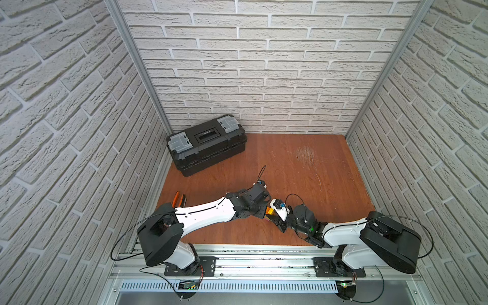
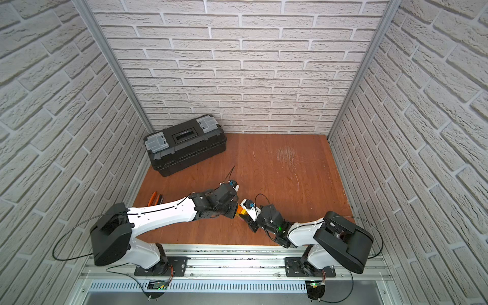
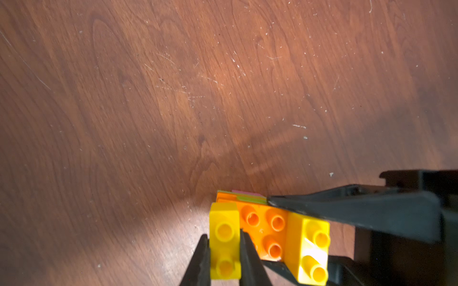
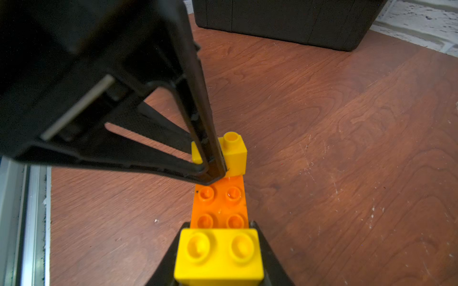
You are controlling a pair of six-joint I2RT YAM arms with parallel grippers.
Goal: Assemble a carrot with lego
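My left gripper is shut on a yellow two-stud brick (image 3: 224, 214) at one end of an orange piece (image 3: 262, 220) with studs. Edges of green and pink pieces show behind the orange one. My right gripper is shut on another yellow brick at the opposite end of that piece; its fingers also reach along the assembly in the left wrist view. Both grippers meet low over the front middle of the table (image 1: 320, 167); whether each yellow brick is fully seated cannot be told.
A closed black toolbox (image 1: 206, 147) stands at the back left. Orange and black long objects (image 1: 178, 198) lie at the left edge, partly behind the left arm. The back right of the table is clear.
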